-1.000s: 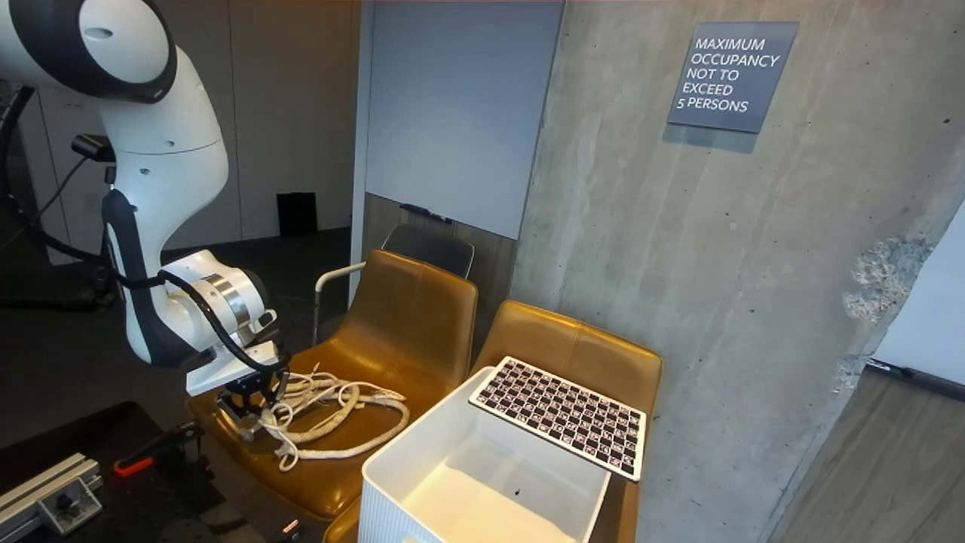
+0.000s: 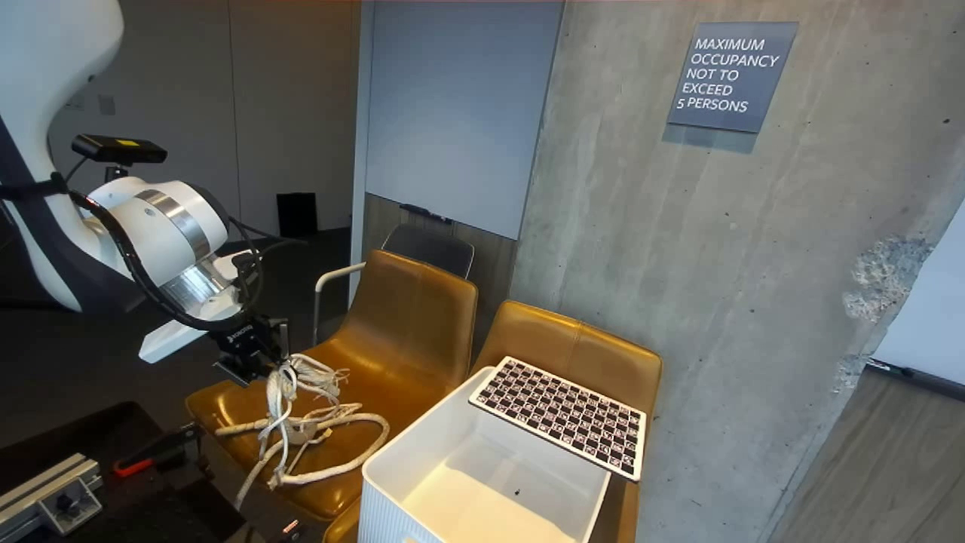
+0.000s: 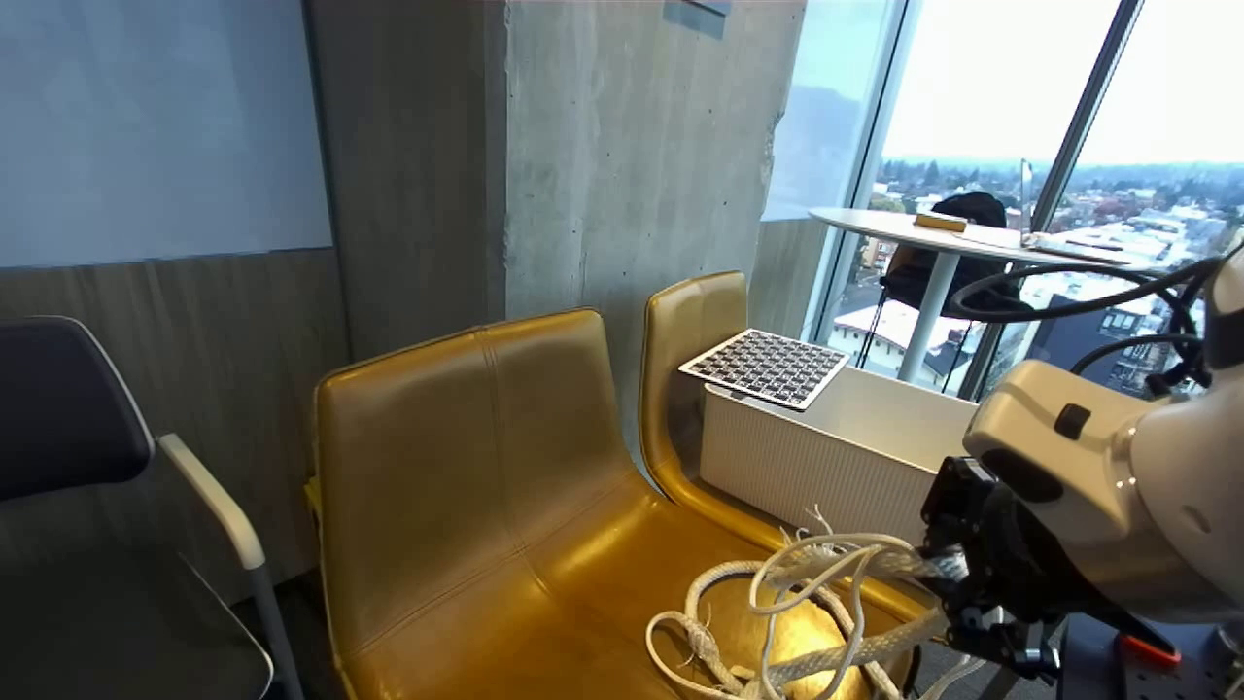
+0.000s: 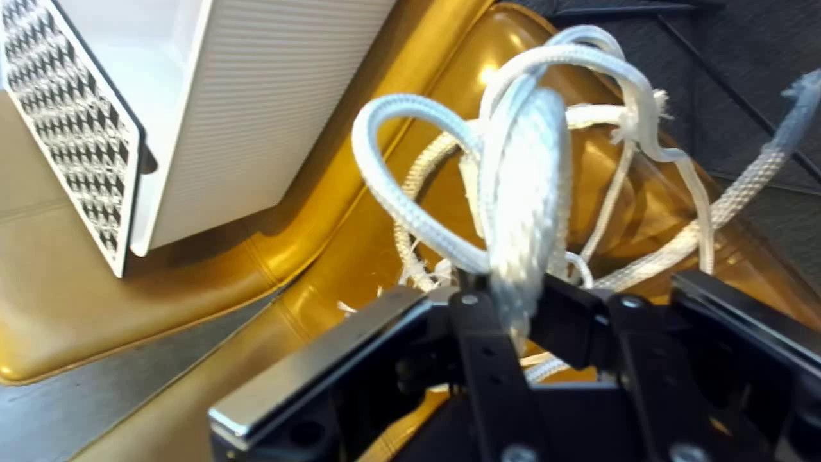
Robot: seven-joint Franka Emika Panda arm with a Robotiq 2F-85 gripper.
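Note:
A tangled bundle of white rope (image 2: 294,421) hangs from my gripper (image 2: 271,360) above the front of the tan chair seat. In the wrist view, my gripper is shut on a thick fold of the rope (image 4: 527,192), with loops rising beyond the fingers (image 4: 486,346). Loose loops and frayed ends spread below and to the sides. Exterior view 2 has the gripper (image 3: 950,583) at the right, the rope (image 3: 805,665) trailing leftward from it over the seat. Whether the lowest strands touch the seat, I cannot tell.
Beside this chair (image 2: 398,317), a white ribbed bin (image 2: 421,470) stands open on the neighbouring chair, its visible floor bare. A black-and-white patterned board (image 2: 565,416) lies across its back edge. Dark equipment with a red-marked handle (image 2: 149,461) occupies the lower left.
My gripper has risen from the seat, lifting the rope with it. The rope was spread over the chair; now it hangs in a bundle, strands drooping over the seat's front edge.

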